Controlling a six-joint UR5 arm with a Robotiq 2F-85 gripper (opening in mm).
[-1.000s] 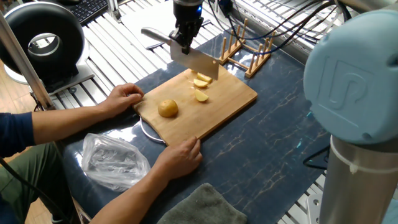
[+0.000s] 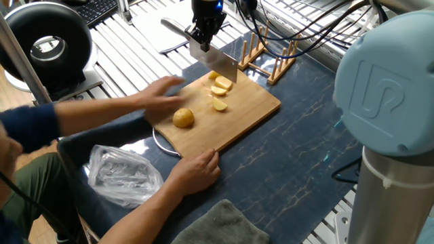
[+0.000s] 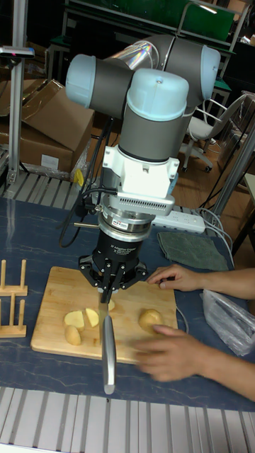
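Note:
My gripper [image 2: 205,46] is shut on a cleaver, whose broad metal blade [image 2: 221,65] hangs over the far part of a wooden cutting board [image 2: 234,122]. From the other side, the cleaver's handle [image 3: 109,362] points toward the camera below the gripper [image 3: 108,288]. Several cut potato pieces [image 2: 220,104] lie on the board under and near the blade. A rounded potato piece [image 2: 183,118] rests apart from them, nearer the person. The blade's lower edge is above the board in the exterior views; the exact gap cannot be told.
A person's blurred hand [image 2: 163,100] reaches over the board beside the rounded potato; the other hand [image 2: 195,173] holds the board's near edge. A wooden rack [image 2: 272,68], plastic bag [image 2: 122,175] and grey cloth [image 2: 222,227] surround it. Table right of the board is clear.
The person's upper hand has moved from the board's left corner in over the board, past the rounded potato. The cleaver has shifted and tilted slightly, still in my gripper.

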